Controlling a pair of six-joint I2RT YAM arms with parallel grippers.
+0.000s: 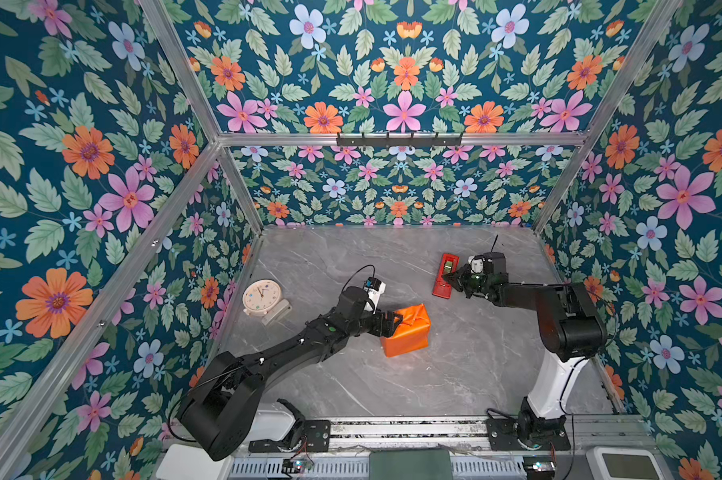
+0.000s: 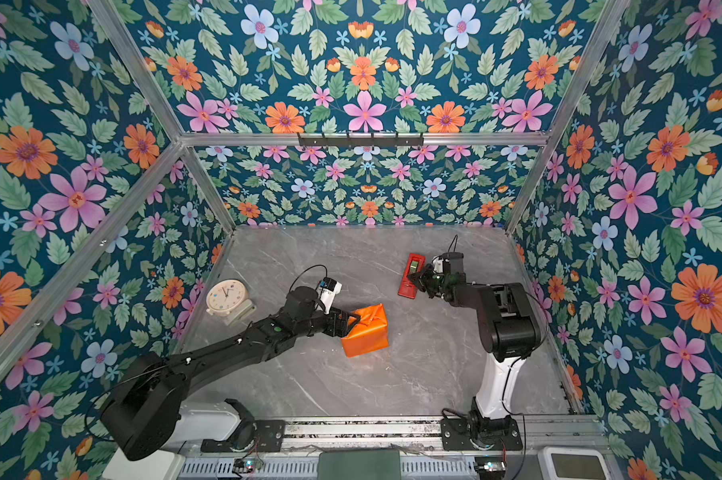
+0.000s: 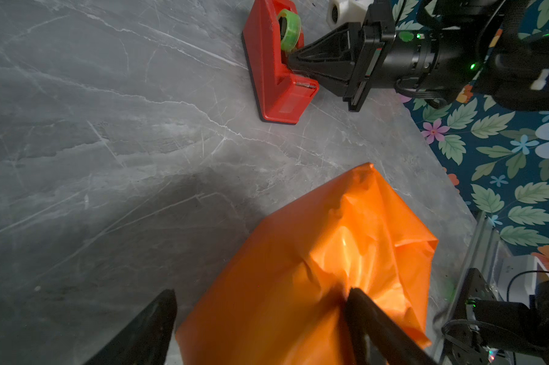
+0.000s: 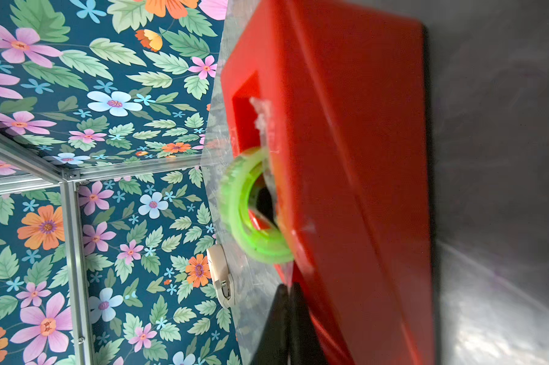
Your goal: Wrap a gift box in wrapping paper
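The box wrapped in glossy orange paper (image 1: pixel 406 340) stands near the table's middle, folds gathered on top. My left gripper is open over it; in the left wrist view one finger (image 3: pixel 378 328) lies against the folded paper, the other (image 3: pixel 143 331) shows beyond the box's left edge. A red tape dispenser (image 4: pixel 359 182) with a green roll (image 4: pixel 256 210) stands farther back, to the right. At its front end my right gripper is shut, tips just below the roll. A faint clear strip of tape (image 4: pixel 289 271) reaches the fingertips; whether it is pinched is unclear.
A round-faced clock (image 1: pixel 262 297) sits at the table's left edge. Grey tabletop (image 1: pixel 329 248) is bare behind the box and also in front of it. Patterned walls enclose the left, back and right sides.
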